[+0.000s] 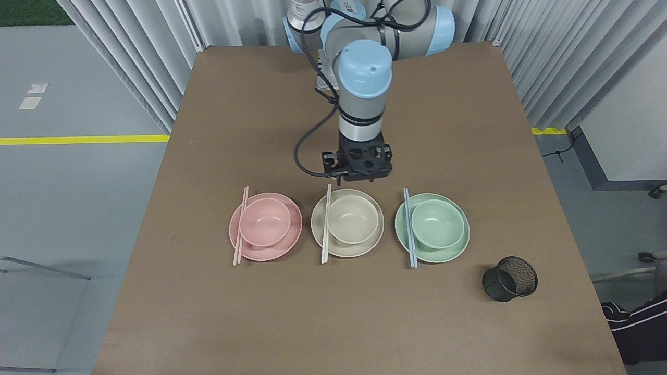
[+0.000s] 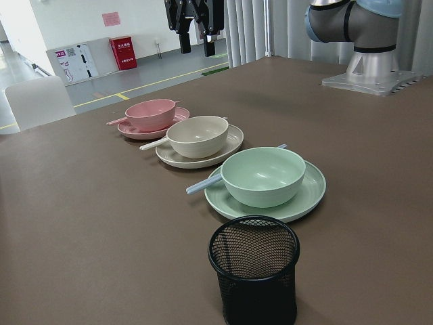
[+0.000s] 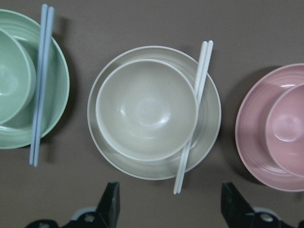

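My gripper (image 1: 355, 178) hangs over the table just behind the cream setting, its fingers (image 3: 110, 204) apart with nothing between them. Below it sit a cream bowl (image 1: 351, 219) on a cream plate (image 3: 211, 121) with white chopsticks (image 1: 326, 225) across the side. A pink bowl (image 1: 264, 222) on its plate with pink chopsticks (image 1: 241, 226) is to the left; a green bowl (image 1: 437, 223) on its plate with pale blue chopsticks (image 1: 410, 227) is to the right.
A black mesh cup (image 1: 509, 278) stands at the front right. The table (image 1: 337, 319) is clear at the front and around the back.
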